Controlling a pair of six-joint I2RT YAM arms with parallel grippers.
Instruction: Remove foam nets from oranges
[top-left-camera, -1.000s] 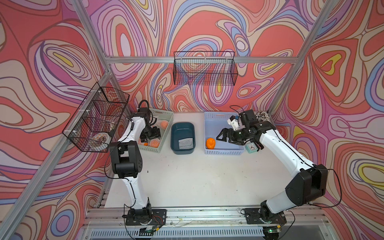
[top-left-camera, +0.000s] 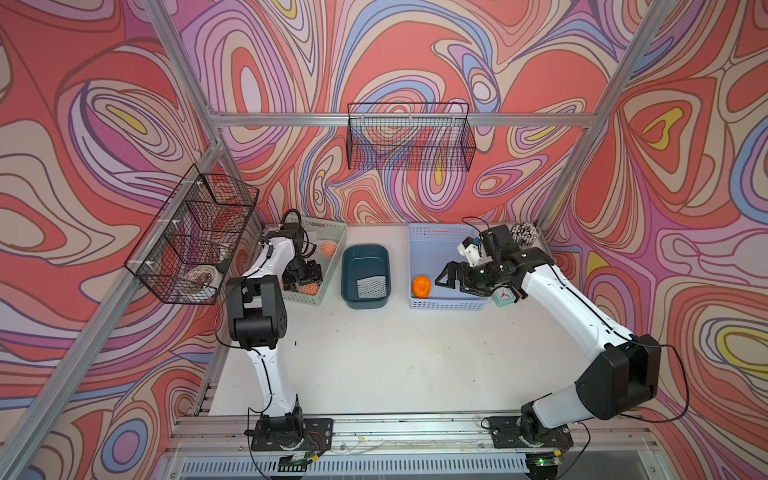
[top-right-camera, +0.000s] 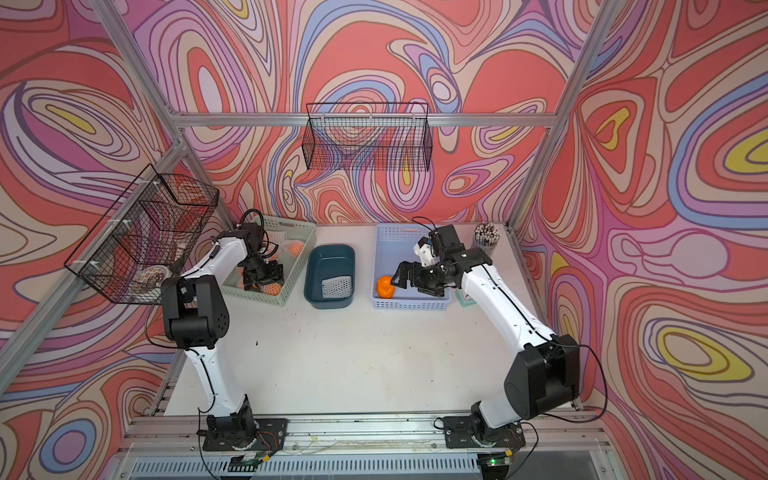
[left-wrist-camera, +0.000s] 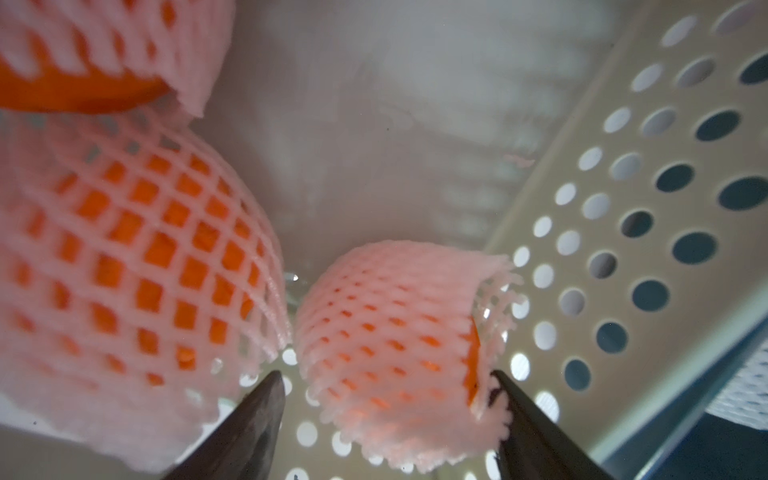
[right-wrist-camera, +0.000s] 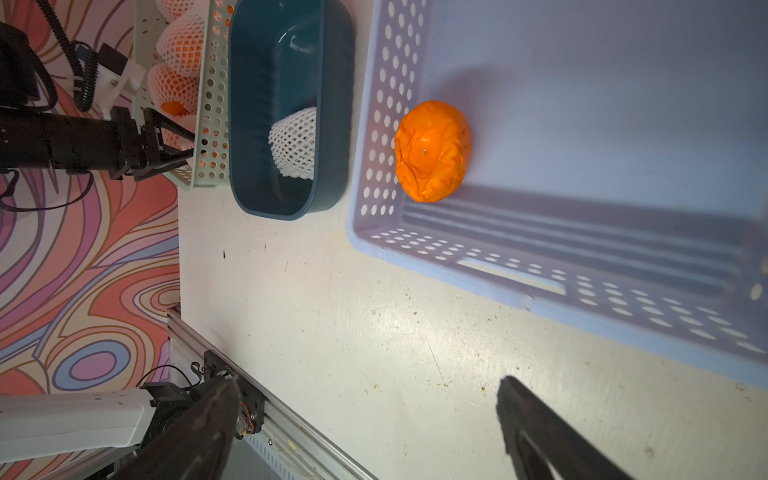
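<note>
Oranges in pink foam nets lie in the pale green basket at the left. In the left wrist view, one netted orange (left-wrist-camera: 392, 336) sits by the perforated wall, with a strip of bare peel at its right. My left gripper is down in the basket, part open, one finger on each side of this orange; the right finger is close to the net's ragged edge, contact unclear. A larger netted orange (left-wrist-camera: 152, 256) fills the left. Over the front of the lavender basket (right-wrist-camera: 544, 300), my right gripper stands open and empty. A bare orange (right-wrist-camera: 432, 152) lies in that basket.
Between the two baskets stands a dark teal bin (right-wrist-camera: 276, 212) holding a loose white foam net (right-wrist-camera: 294, 144). A small mint-coloured box (top-left-camera: 504, 296) is beyond the lavender basket at the right. The front of the table (top-left-camera: 384, 360) is clear.
The left gripper has sunk lower into the green basket and shifted slightly toward the front, covering more of the netted orange there. The right arm has drifted slightly right and lower.
</note>
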